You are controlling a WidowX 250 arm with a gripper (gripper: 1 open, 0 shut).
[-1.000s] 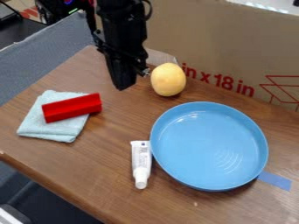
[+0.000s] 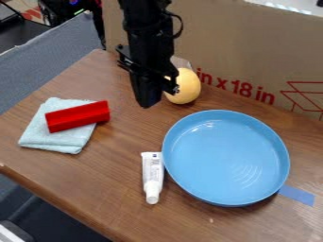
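Observation:
My black gripper (image 2: 147,90) hangs over the wooden table, shut, with nothing seen between its fingers, just in front of and left of a yellow round object (image 2: 186,90), which it partly covers. A red block (image 2: 77,116) lies on a folded pale blue cloth (image 2: 51,137) at the left. A white tube (image 2: 153,177) lies in the front middle, left of a blue plate (image 2: 228,158).
A cardboard box (image 2: 259,52) stands along the back. A grey surface (image 2: 32,71) borders the table at the left. The table (image 2: 113,189) has free room at the front left. Blue tape (image 2: 296,195) is at the right.
My gripper moved down and a little right from a second ago, toward the yellow object, covering part of it. The objects on the table have not visibly moved.

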